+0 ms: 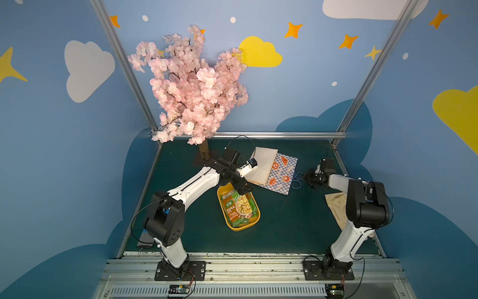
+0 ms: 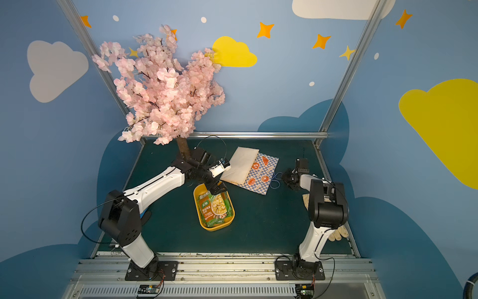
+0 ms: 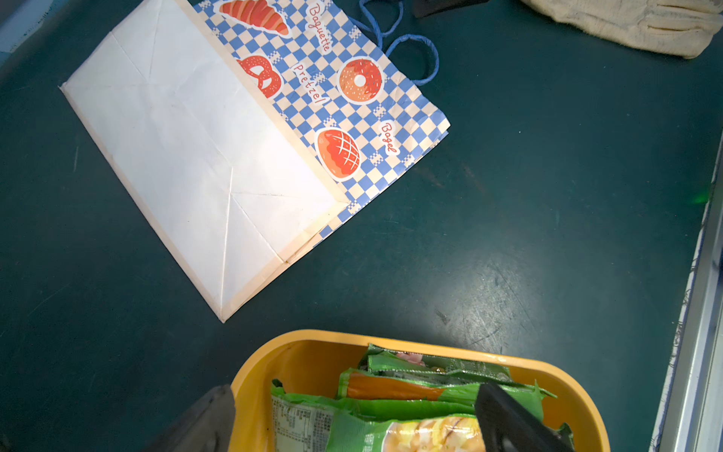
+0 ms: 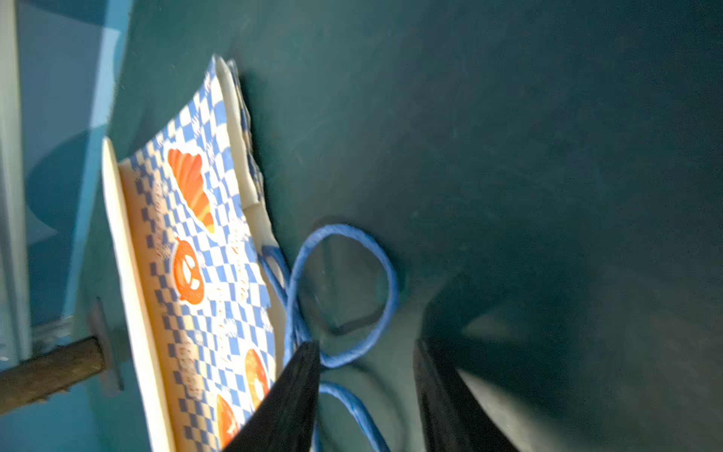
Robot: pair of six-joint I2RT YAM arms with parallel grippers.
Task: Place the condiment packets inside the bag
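A yellow tray (image 1: 257,217) holds several green condiment packets (image 3: 406,433); my left gripper hangs open over its back end with nothing between the fingertips. Behind it lies the paper bag (image 1: 280,177), flat, blue-checked with bakery pictures and a pale folded panel (image 3: 188,150). Its blue rope handles (image 4: 339,230) rest on the table at the right side. My right gripper is low beside these handles, its fingers apart and open; the nearest loop lies around and below the left fingertip, not visibly gripped.
A blossom tree (image 1: 204,149) stands at the back left. A pale glove (image 1: 337,209) lies at the right, under the right arm. The dark table (image 1: 293,224) is clear between tray and glove. Aluminium rails edge the space.
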